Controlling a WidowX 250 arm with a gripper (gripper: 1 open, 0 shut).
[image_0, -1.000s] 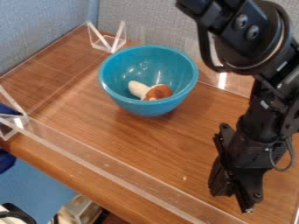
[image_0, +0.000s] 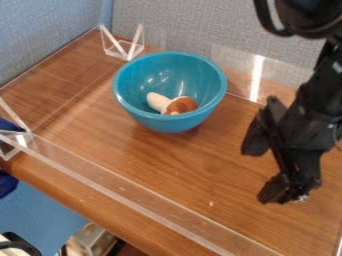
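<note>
A teal bowl (image_0: 147, 80) sits on the wooden table (image_0: 160, 180) at the back, with a white and brown mushroom-like object (image_0: 174, 104) inside it. My black gripper (image_0: 273, 166) is over the right part of the table, right of and nearer than the bowl, with its fingers spread open. Nothing shows between them.
White clear-edged brackets (image_0: 122, 42) stand at the back left and along the left edge, where the table drops off to a blue surface (image_0: 54, 210). Grey padded walls rise behind. The table's middle and front are clear.
My gripper has risen from near the front right of the table, its fingers now higher in view. The bowl and its contents have stayed in place.
</note>
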